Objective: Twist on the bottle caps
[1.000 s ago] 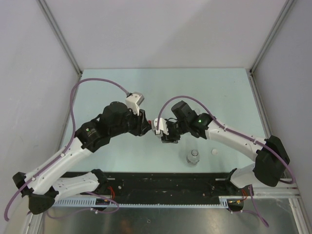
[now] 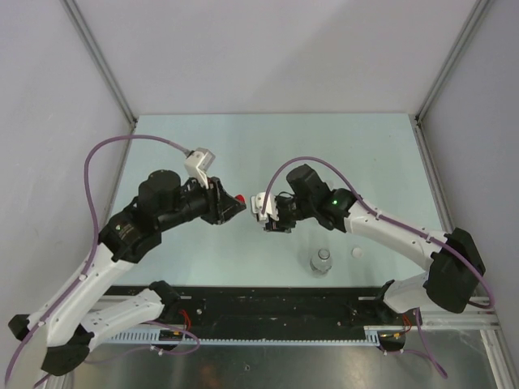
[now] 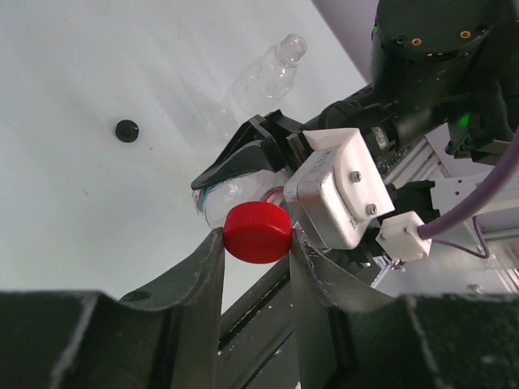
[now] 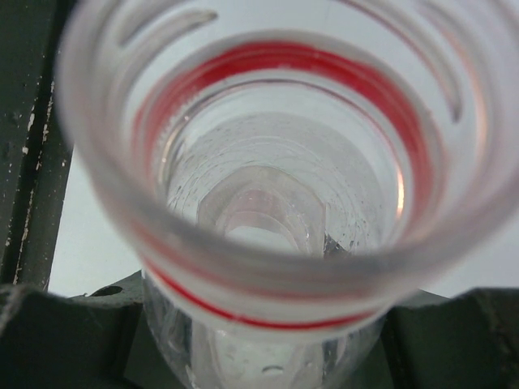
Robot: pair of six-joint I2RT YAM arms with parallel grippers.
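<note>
A red cap (image 3: 257,232) is held between the shut fingers of my left gripper (image 2: 233,207), left of my right gripper (image 2: 272,212). The right gripper is shut on a clear bottle (image 4: 259,316), whose open mouth with red bands fills the right wrist view; in the left wrist view this bottle sits behind the red cap, partly hidden. The cap and bottle are apart in the top view.
A clear bottle (image 2: 321,261) stands at the front right of the white table, with a pale disc (image 2: 357,252) beside it. In the left wrist view another bottle (image 3: 261,81) and a small black disc (image 3: 126,130) appear. The back is mostly clear.
My left gripper has moved left, away from the right gripper, with the red cap in it. The right gripper has barely moved.
</note>
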